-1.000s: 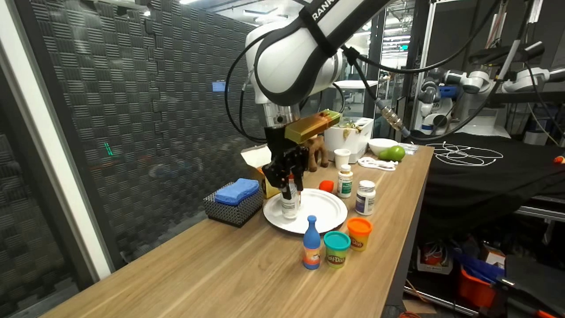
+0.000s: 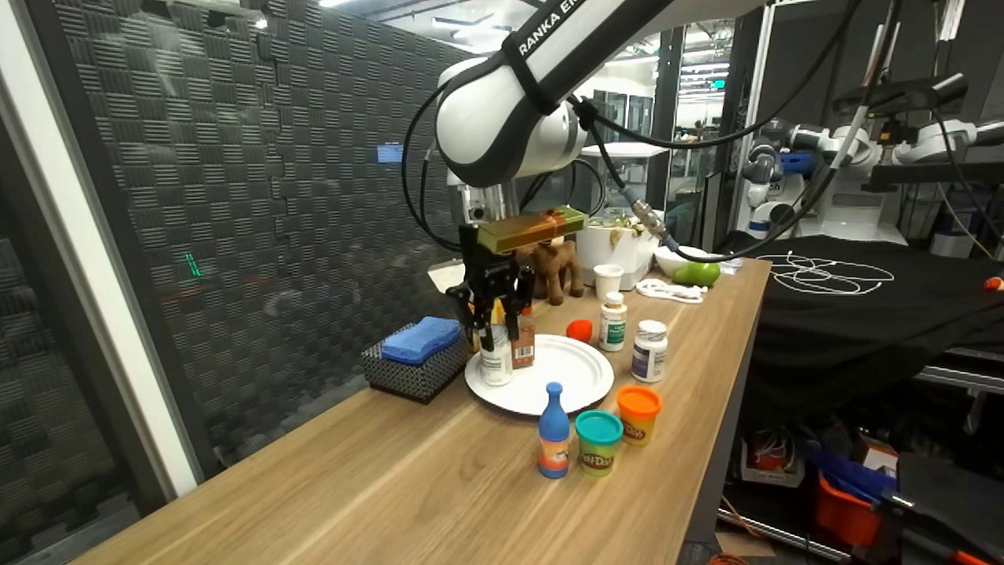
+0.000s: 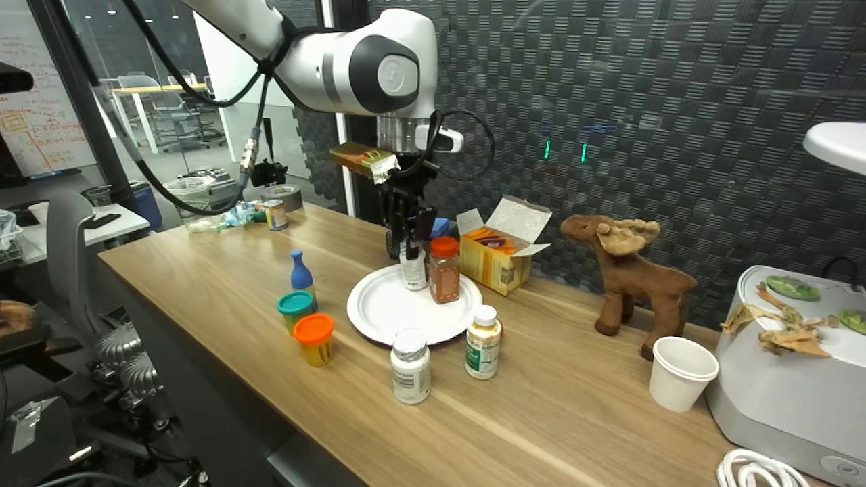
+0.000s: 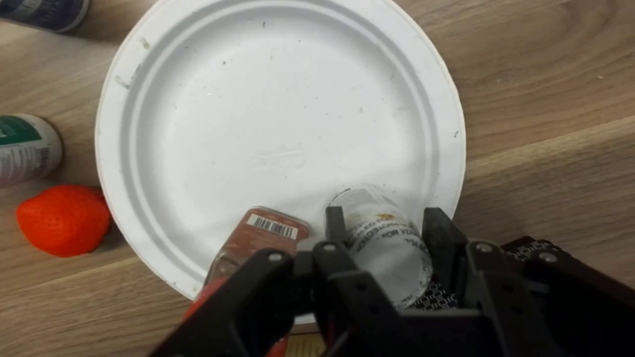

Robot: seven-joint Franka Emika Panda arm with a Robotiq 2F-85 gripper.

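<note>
My gripper (image 2: 500, 333) is shut on a small white bottle (image 2: 496, 363), one finger on each side of its upper part. The bottle stands near the edge of the white plate (image 3: 378, 308), upright or nearly so. In the wrist view the white bottle (image 4: 381, 229) shows between the dark fingers, its printed label facing up toward the camera. Close beside it on the plate is a red-capped spice jar (image 3: 444, 272); in the wrist view my gripper's hardware hides part of that jar (image 4: 253, 235).
An open yellow box (image 3: 499, 251) stands behind the plate, near a black mesh basket (image 2: 414, 369) topped by a blue cloth (image 2: 421, 340). Two white pill bottles (image 3: 411, 373) and Play-Doh tubs (image 2: 599, 442) surround the plate. The table's near left is clear.
My gripper and the white bottle have moved left toward the mesh basket, and the gripper hangs straighter. The spice jar now shows beside the bottle. The plate has shifted slightly left.
</note>
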